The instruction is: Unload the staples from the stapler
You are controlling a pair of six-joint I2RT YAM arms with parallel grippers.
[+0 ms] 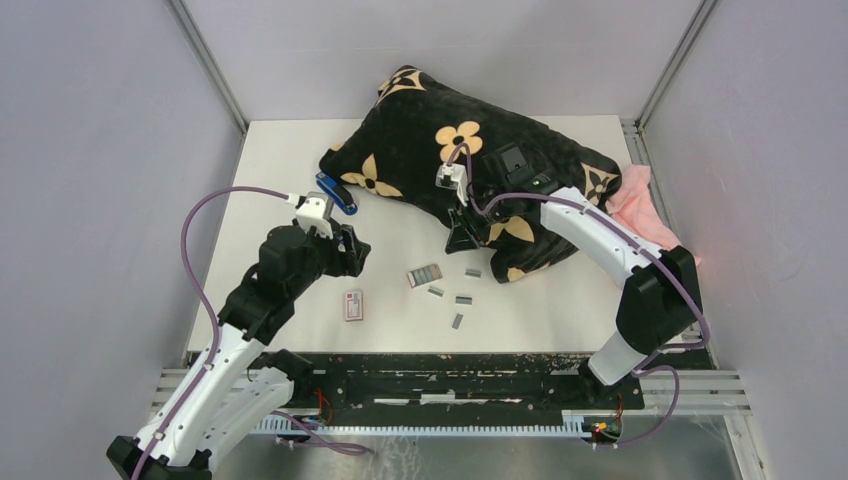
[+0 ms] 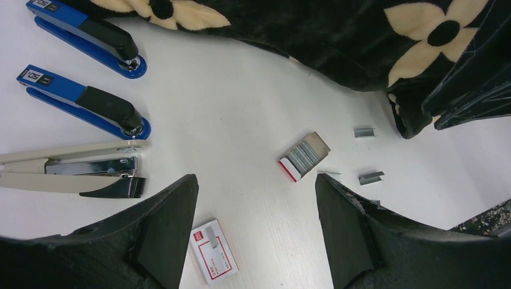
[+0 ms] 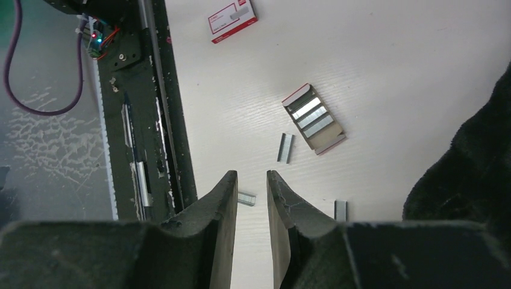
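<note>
Blue-black staplers (image 2: 96,105) and a cream stapler (image 2: 66,180) lie at the left of the left wrist view. An open box of staples (image 1: 423,275) sits mid-table, with loose staple strips (image 3: 285,147) around it. A closed box (image 1: 353,305) lies nearer the left arm. My left gripper (image 1: 352,255) is open above the table, left of the open box. My right gripper (image 1: 462,240) is raised behind and right of that box, its fingertips a little apart with nothing seen between them.
A black flowered blanket (image 1: 500,150) covers the back of the table. A pink cloth (image 1: 635,205) lies at the right edge, partly behind the right arm. The front middle holds the strips and boxes, with bare table around them.
</note>
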